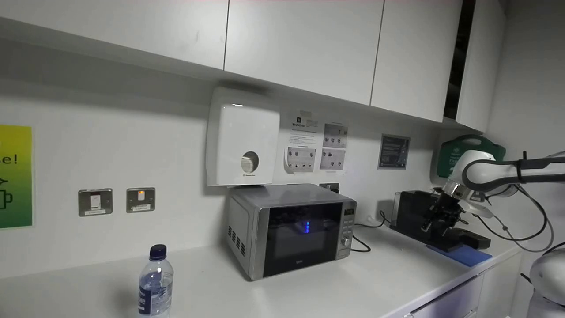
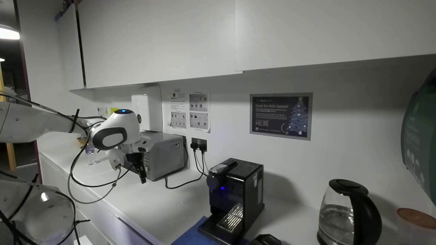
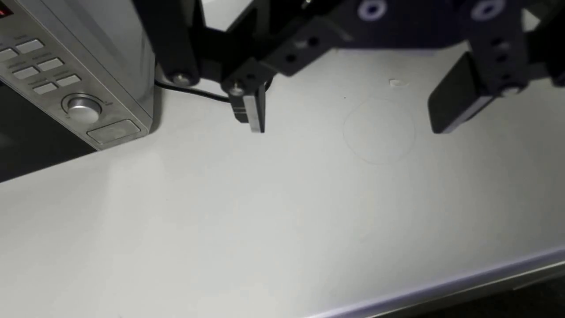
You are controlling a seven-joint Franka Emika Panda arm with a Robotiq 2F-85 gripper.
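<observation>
My gripper is open above the white counter, with its two fingers wide apart and only bare worktop visible between and below them. In the first exterior view the gripper [image 1: 435,225] hangs tilted down, to the right of the microwave [image 1: 302,233] and in front of the black coffee machine from that angle. The second exterior view has the gripper [image 2: 143,179] in front of the side of the microwave [image 2: 165,157]. Buttons and a round knob [image 3: 84,109] on the microwave's panel show at the left of the wrist view. The microwave door is closed.
A water bottle [image 1: 156,283] stands at the counter's near left. The coffee machine [image 2: 237,196] sits by a blue mat [image 2: 190,234], with a glass kettle [image 2: 347,212] to its right. A black cable [image 3: 196,92] lies behind the microwave's corner. Free worktop [image 3: 238,212] stretches in front.
</observation>
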